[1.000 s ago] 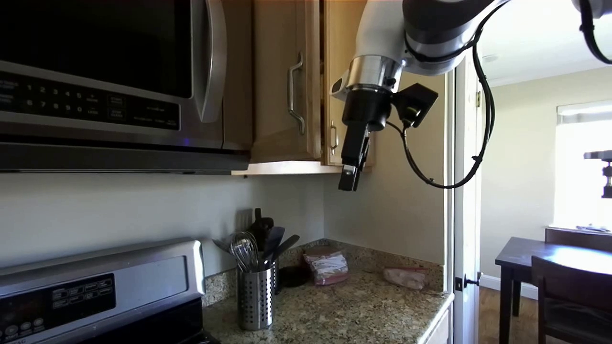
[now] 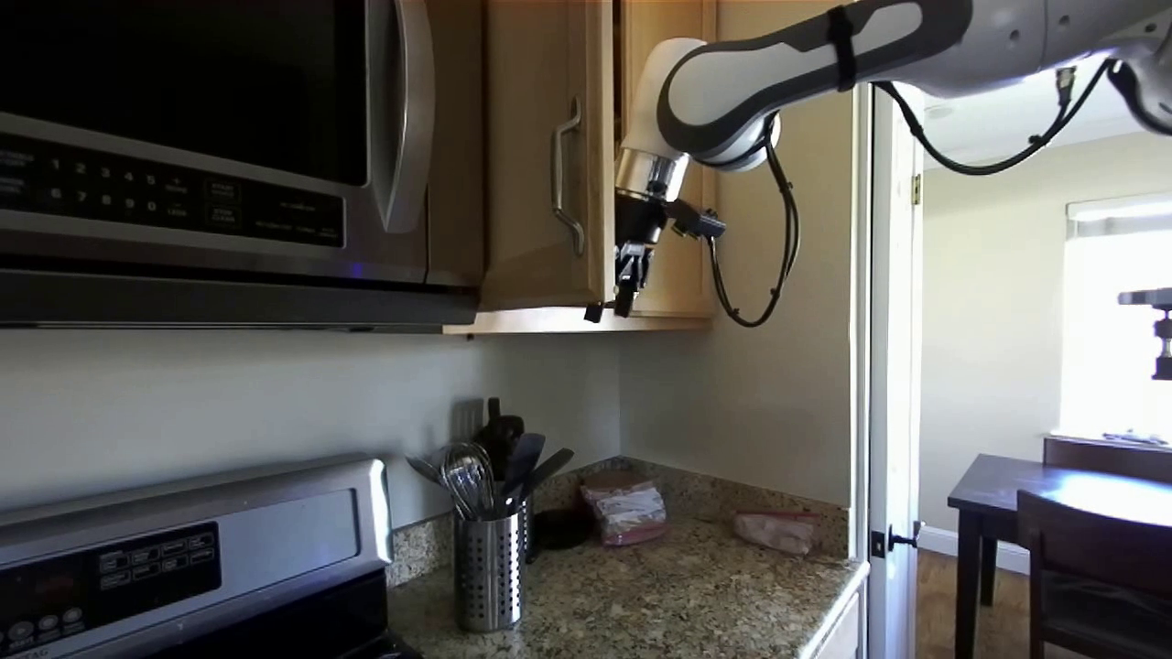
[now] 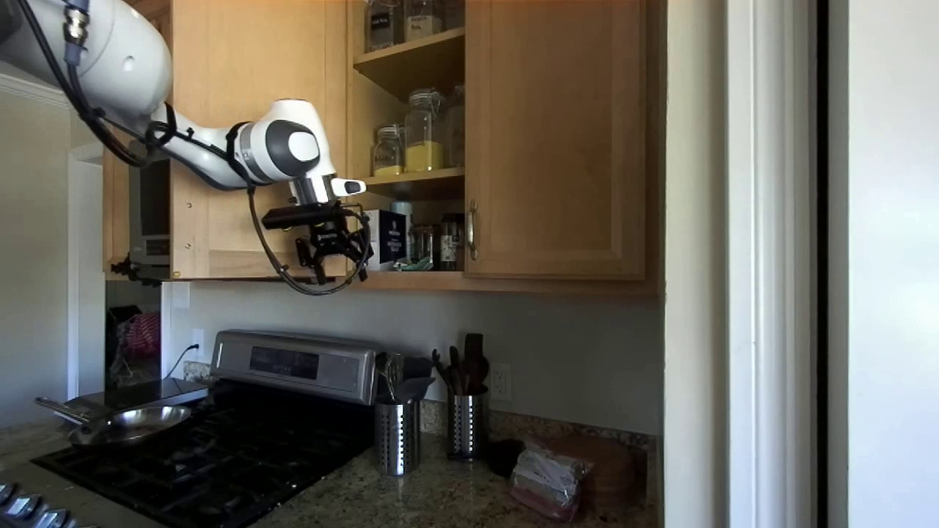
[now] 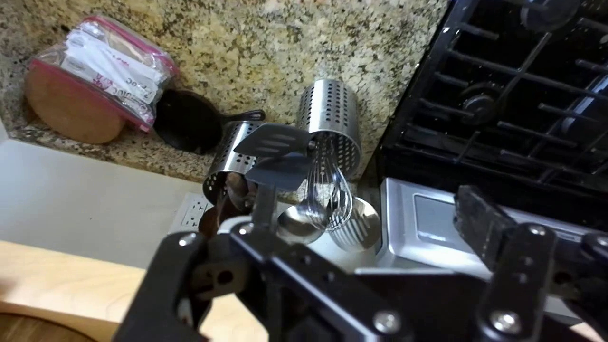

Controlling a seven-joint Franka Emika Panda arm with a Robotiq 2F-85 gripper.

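Observation:
My gripper (image 3: 341, 276) is open with nothing between its fingers, high over the counter at the upper cabinet. In exterior view 1 the gripper (image 2: 610, 308) sits at the lower edge of the cabinet door (image 2: 538, 220), which hides part of it. Exterior view 2 shows that door (image 3: 264, 70) swung open and the right-hand door (image 3: 559, 149) closed. Between them are shelves with glass jars (image 3: 424, 145) and a dark-and-white box (image 3: 387, 237), partly behind the gripper. From the wrist view, the spread fingers of the gripper point down past the cabinet's bottom.
Below stand two perforated steel holders (image 4: 330, 108) with utensils, beside the stove (image 4: 513, 85). A bagged item (image 4: 108, 71) and a dark pan (image 4: 188, 121) lie on the counter. The microwave (image 2: 187, 198) hangs left of the cabinet. Open air lies under the gripper.
The gripper now overlaps the open door's edge. Door and counter items look unchanged.

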